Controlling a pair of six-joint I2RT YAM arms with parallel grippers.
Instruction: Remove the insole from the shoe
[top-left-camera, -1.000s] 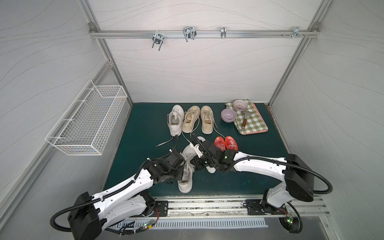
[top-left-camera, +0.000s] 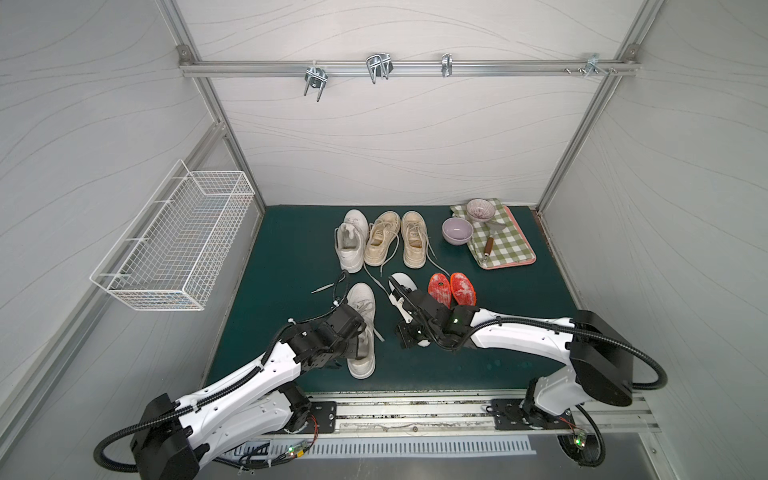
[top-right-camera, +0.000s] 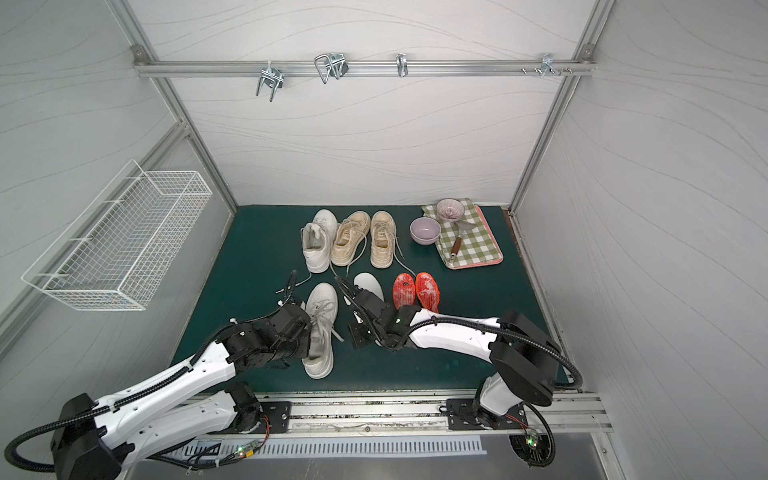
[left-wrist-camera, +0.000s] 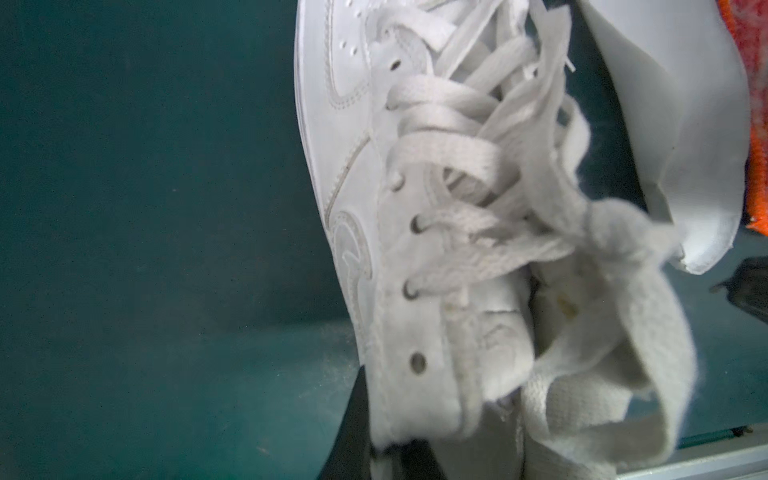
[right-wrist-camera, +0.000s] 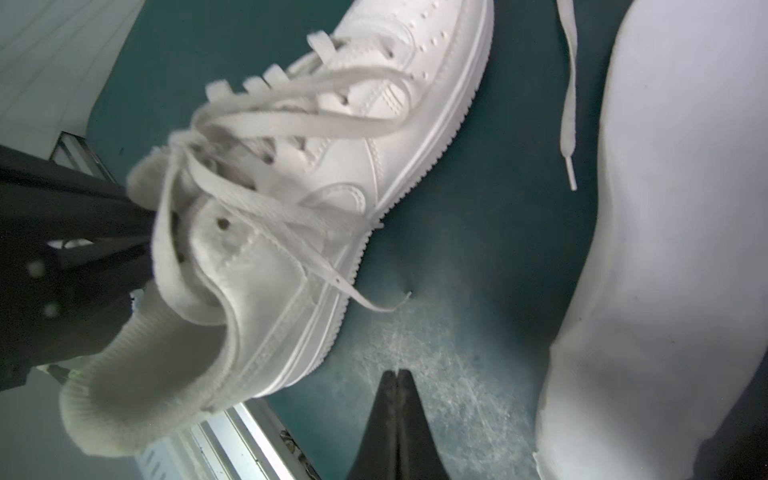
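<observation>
A white laced sneaker (top-left-camera: 361, 304) (top-right-camera: 321, 304) (left-wrist-camera: 336, 96) (right-wrist-camera: 280, 320) lies at the front middle. My left gripper is at the sneaker's collar, partly hidden under it; whether it pinches the collar's edge is unclear. A white insole (right-wrist-camera: 648, 240) lies on the mat just right of the sneaker, apart from it, partly under my right arm in the top views. My right gripper is shut with nothing between its fingertips, over bare mat between sneaker and insole.
Other sneakers (top-left-camera: 413, 240) stand along the back. Red insoles (top-left-camera: 462, 289) lie right of centre. A tray with checked cloth (top-left-camera: 516, 248) and bowls (top-left-camera: 457, 230) sits back right. A wire basket (top-left-camera: 136, 300) hangs on the left wall. The mat's left side is mostly clear.
The sneaker and my left gripper have moved a little left and toward the back. My right gripper has shifted slightly right, away from the sneaker.
</observation>
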